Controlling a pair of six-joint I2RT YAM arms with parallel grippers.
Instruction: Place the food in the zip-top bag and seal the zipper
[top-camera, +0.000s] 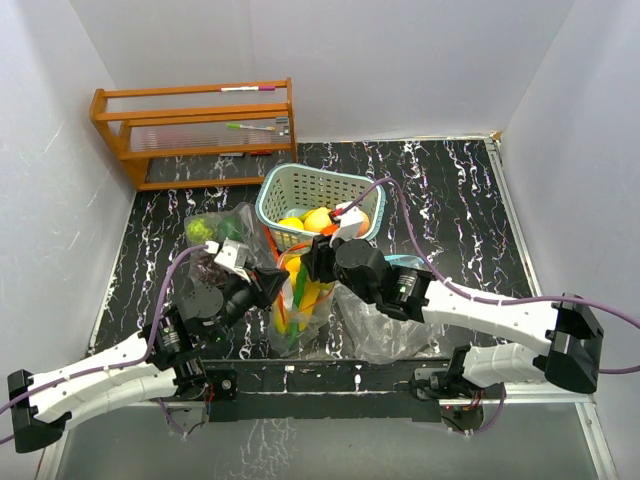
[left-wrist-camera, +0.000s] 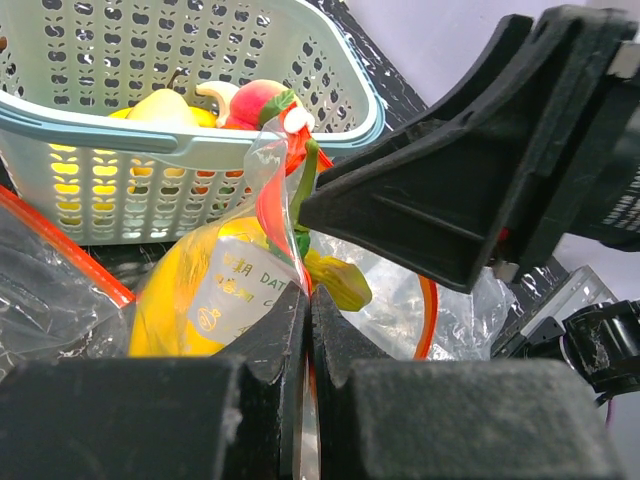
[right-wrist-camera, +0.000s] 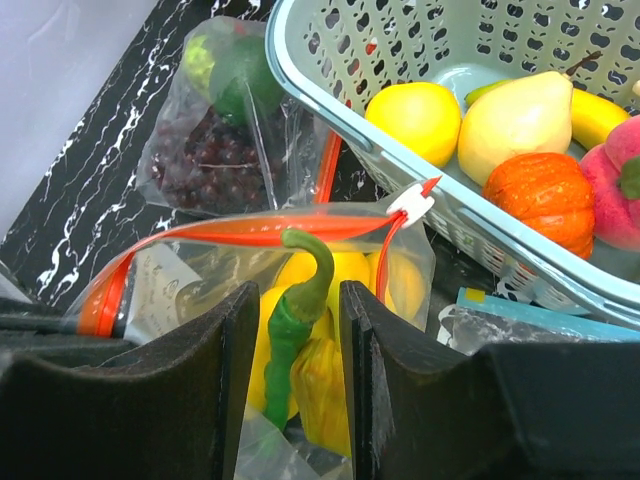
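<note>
An open zip bag (top-camera: 290, 318) with an orange zipper holds yellow food and a green pepper (right-wrist-camera: 290, 340). My left gripper is shut at the bag's rim, the plastic film and zipper strip running up from its fingertips. My right gripper hangs over the bag's mouth, part open, its fingertips at the green pepper; whether it touches the pepper is unclear. A green basket (top-camera: 280, 184) behind the bag holds a pear, a banana, a peach and other fruit.
Another bag with grapes and green produce (right-wrist-camera: 225, 135) lies at the left. A clear bag (top-camera: 380, 335) lies at the right. A wooden rack (top-camera: 140, 185) stands at the back left; bare marble counter shows at the back right.
</note>
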